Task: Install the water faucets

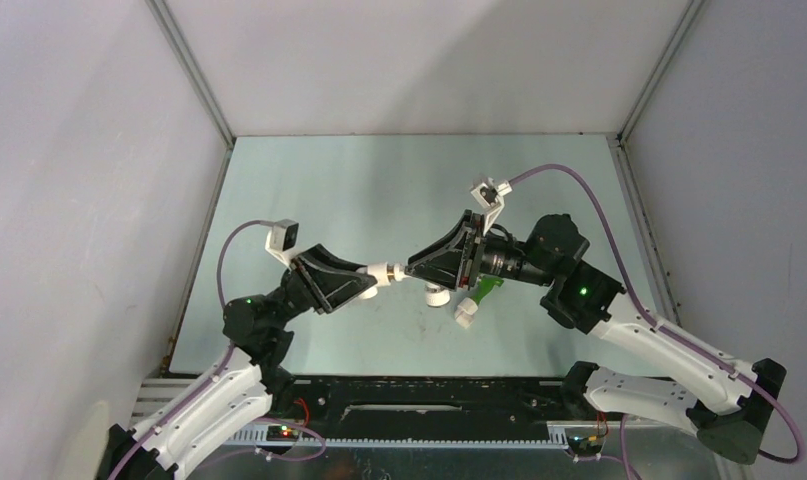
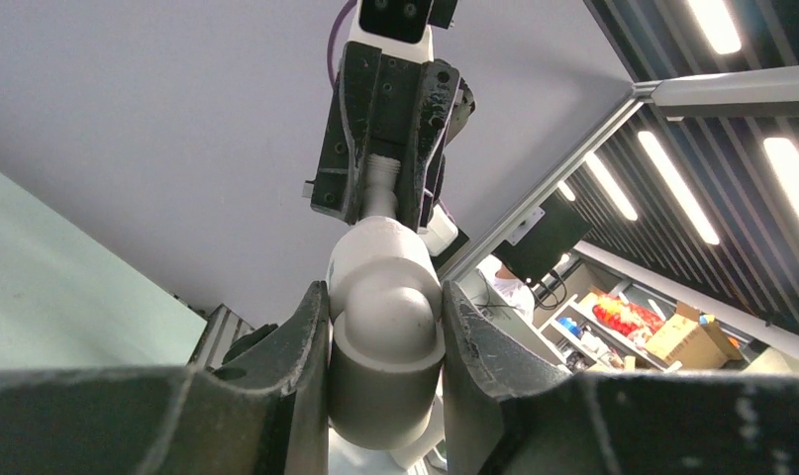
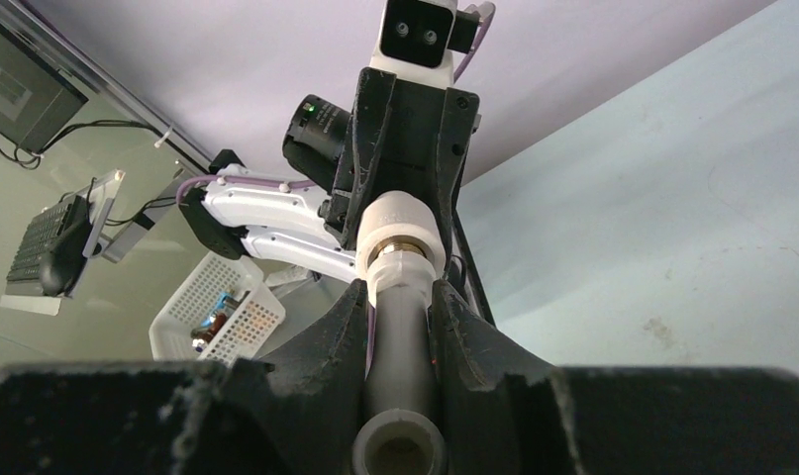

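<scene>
A white fitting with a brass collar (image 1: 390, 272) is held in the air near the middle, with my left gripper (image 1: 373, 283) shut around its body. In the left wrist view the rounded body of that fitting (image 2: 383, 322) fills the space between the fingers. Facing it from the right, my right gripper (image 1: 410, 271) surrounds a narrow white pipe (image 3: 400, 346). The pipe's near end is hollow, and its far end meets the fitting's collar. Slim gaps show between the pipe and the right fingers, so this gripper is slightly open. How deep the pipe sits is hidden.
Below the right gripper, a white ribbed cap (image 1: 437, 297) and a white piece (image 1: 466, 312) with a green handle (image 1: 488, 287) lie on the table. The table's far half (image 1: 399, 180) and left side are bare.
</scene>
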